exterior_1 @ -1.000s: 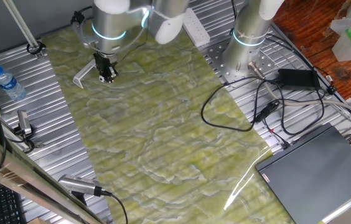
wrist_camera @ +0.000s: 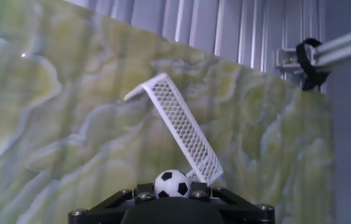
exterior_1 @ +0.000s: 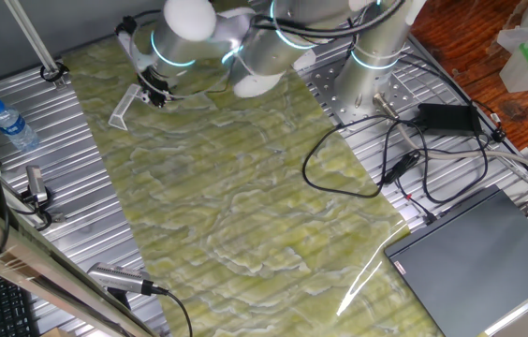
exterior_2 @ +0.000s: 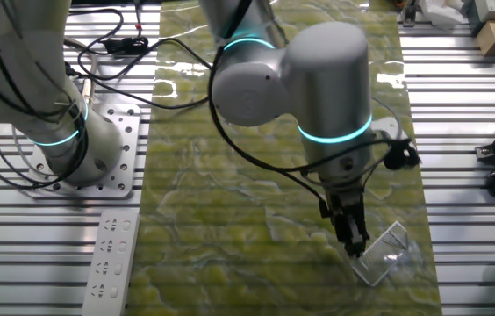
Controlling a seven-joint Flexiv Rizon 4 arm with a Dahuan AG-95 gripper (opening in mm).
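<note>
A small white goal with a mesh net [wrist_camera: 185,130] stands on the green marbled mat; exterior view 1 shows its white frame [exterior_1: 129,99] near the mat's far left edge. At the bottom of the wrist view, a black-and-white soccer ball [wrist_camera: 172,183] sits between the fingers of my gripper, which is open around it. The ball overlaps the goal's near end in that view, and its height above the mat is unclear. From exterior view 2, my gripper [exterior_2: 355,251] points down right beside the goal [exterior_2: 372,279]; the ball cannot be made out there.
Bare mat [exterior_1: 236,215] spreads widely across the middle. A water bottle [exterior_1: 13,125] lies on the slatted table at left, and a metal post [wrist_camera: 350,46] rises near the mat's far corner. A laptop [exterior_1: 484,262], cables and a power strip [exterior_2: 111,263] lie off the mat.
My gripper has shifted slightly toward the far edge, beside the goal, and the arm's links have swung with it. The ball's white patch at the fingertips no longer shows in exterior view 1.
</note>
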